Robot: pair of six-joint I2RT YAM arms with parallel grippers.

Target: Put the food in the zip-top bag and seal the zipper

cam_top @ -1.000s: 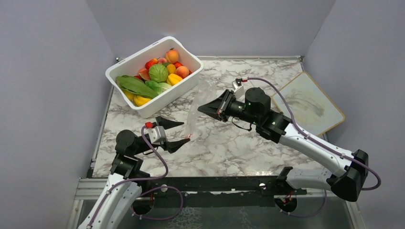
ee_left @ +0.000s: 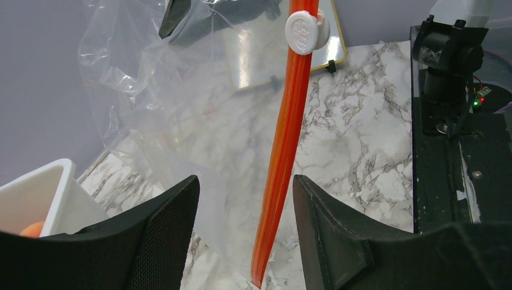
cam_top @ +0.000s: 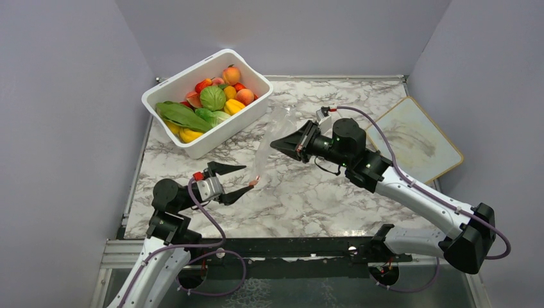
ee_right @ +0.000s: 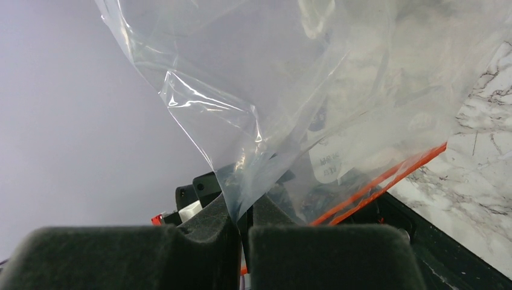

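Note:
The clear zip top bag [cam_top: 265, 151] hangs from my right gripper [cam_top: 274, 145], which is shut on its thin film, as the right wrist view [ee_right: 244, 211] shows. My left gripper [cam_top: 248, 176] stands open at the bag's lower end. In the left wrist view the orange zipper strip [ee_left: 279, 175] with its white slider [ee_left: 302, 33] runs upright between the open fingertips. A white bin [cam_top: 167, 98] at the back left holds the food: cabbage [cam_top: 212, 97], peaches [cam_top: 245, 96], bananas, leafy greens and others.
A gold-edged board [cam_top: 420, 135] lies at the right against the wall. The marble table [cam_top: 314, 205] is clear in front of and behind the grippers, apart from the bin. The dark front rail [cam_top: 295, 246] runs along the near edge.
My left gripper has shifted very slightly left, and my right gripper with the bag slightly right. The bin and food are unmoved.

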